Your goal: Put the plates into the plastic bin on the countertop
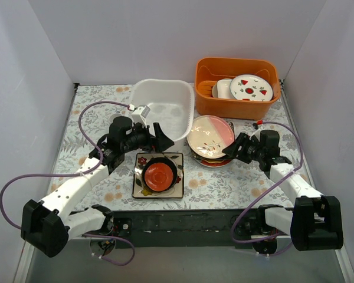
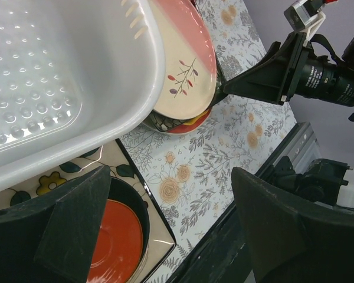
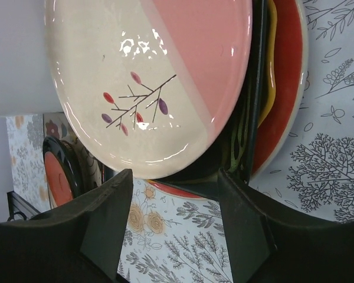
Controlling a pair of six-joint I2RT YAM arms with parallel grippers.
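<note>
A stack of plates (image 1: 207,137), cream-and-pink on top, lies right of the white plastic bin (image 1: 159,100). Red, yellow and dark rims show beneath the top plate (image 3: 141,88). My right gripper (image 1: 236,144) stands open at the stack's right front edge, its fingertips beside the top plate's rim. My left gripper (image 1: 162,132) is open over the bin's front edge. Below it a patterned square tray (image 1: 138,191) holds a black dish with a red centre (image 2: 112,236).
An orange bin (image 1: 236,107) with white plates stands at the back right. Bare patterned countertop shows at the left and at the front right. Walls enclose the sides and back.
</note>
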